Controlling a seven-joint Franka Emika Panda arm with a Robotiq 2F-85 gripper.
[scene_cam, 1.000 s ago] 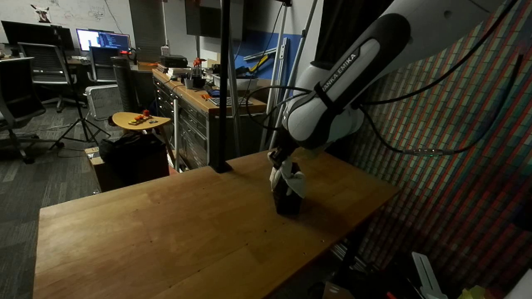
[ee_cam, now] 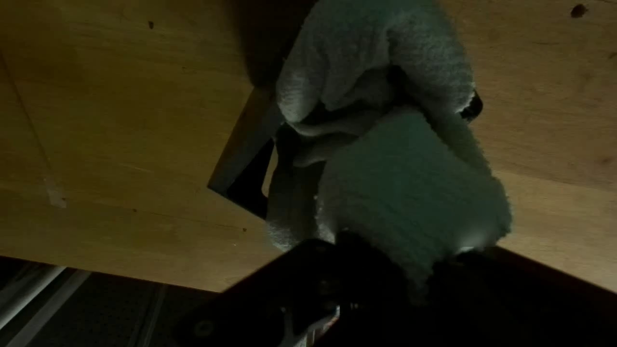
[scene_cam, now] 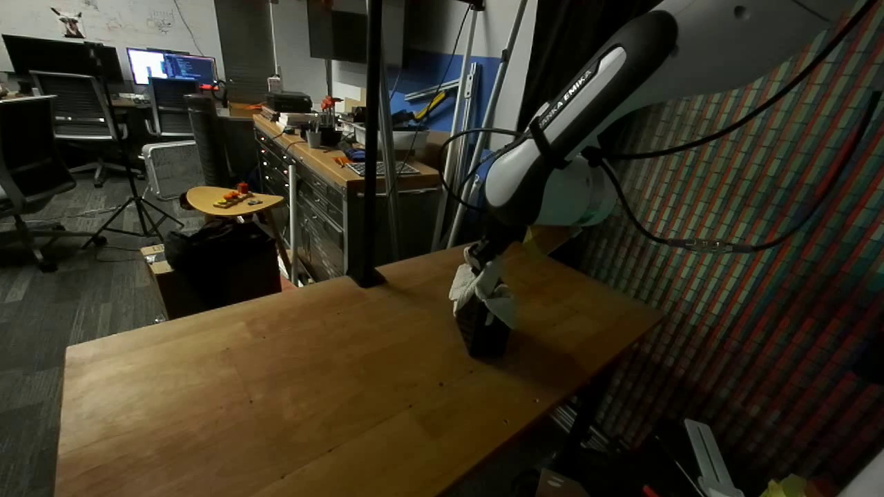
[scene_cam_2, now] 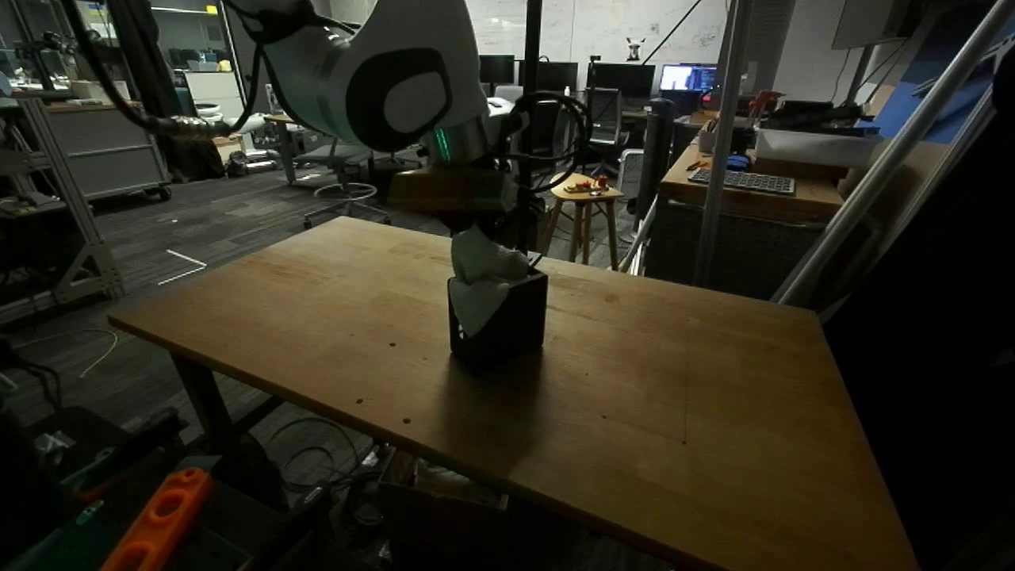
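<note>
A black box stands upright on the wooden table. A pale cloth bulges from its top and drapes over one side. In the wrist view the cloth covers most of the box, whose dark corner pokes out at the left. Just above the box in exterior view 1, my gripper points down, shut on part of the cloth. The fingers are dark and partly hidden by fabric, and the inside of the box is mostly covered.
Apart from the box, the tabletop is clear. A black post rises at the table's back edge. A patterned curtain hangs close to the arm.
My gripper has risen slightly and shifted right in exterior view 1, with the cloth pulled higher. The box has turned or shifted a little to the right.
</note>
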